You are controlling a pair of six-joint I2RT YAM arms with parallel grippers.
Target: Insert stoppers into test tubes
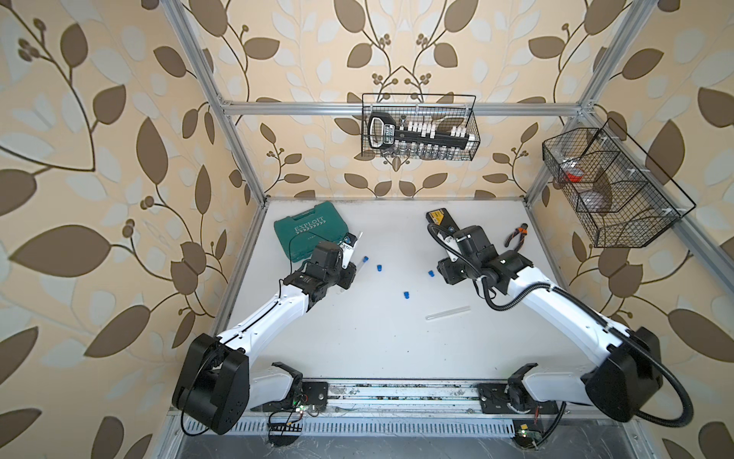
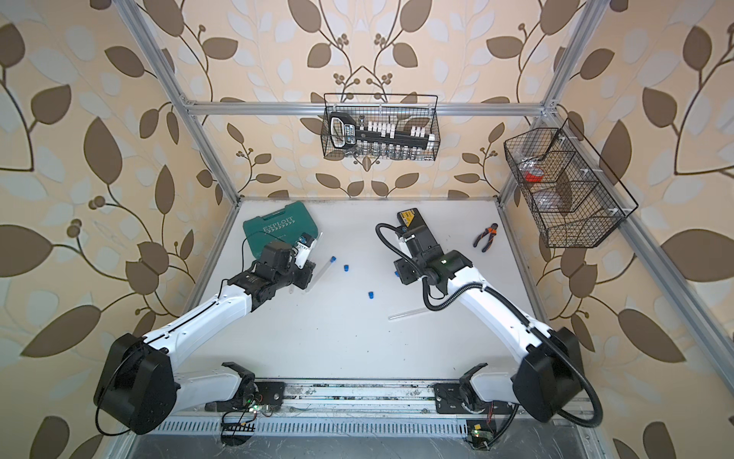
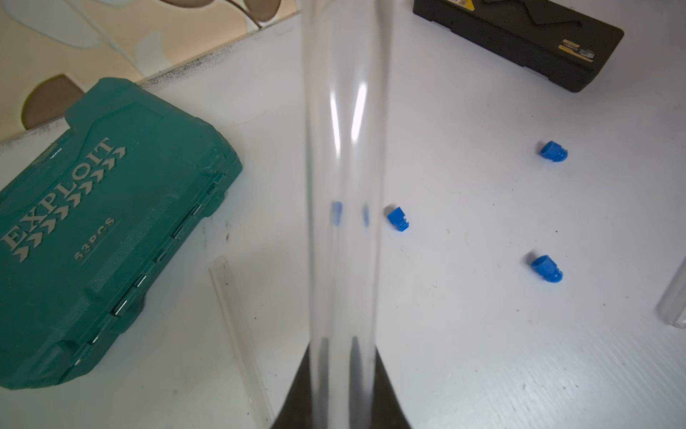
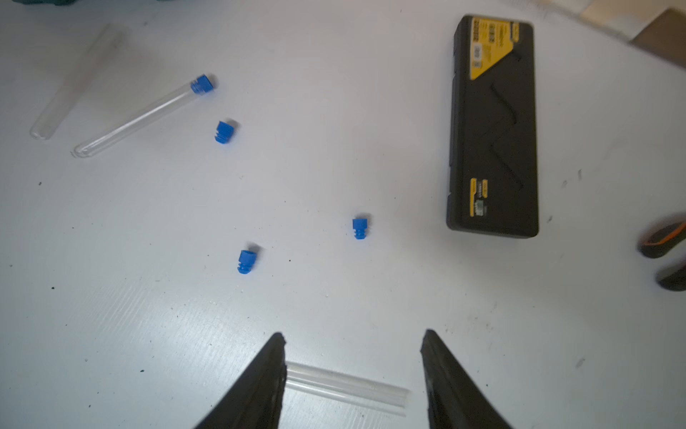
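My left gripper is shut on a clear test tube (image 3: 346, 143), which rises past the top of the left wrist view, its upper end out of frame. Behind it, blue shows through the glass. In the right wrist view a tube with a blue stopper (image 4: 202, 84) in its end lies on the table. Three loose blue stoppers lie apart: one (image 4: 224, 132) near that tube, one (image 4: 246, 261) nearer the middle, one (image 4: 360, 228) further right. My right gripper hangs open above the table, nothing held; beyond its fingers lies an open tube (image 4: 346, 386).
Another clear tube (image 3: 239, 336) lies beside a green case (image 3: 107, 236). At the back right lies a black box (image 4: 493, 128), with pliers (image 1: 516, 237) to its right. Wire baskets (image 1: 420, 126) hang on the back wall. The front of the table is clear.
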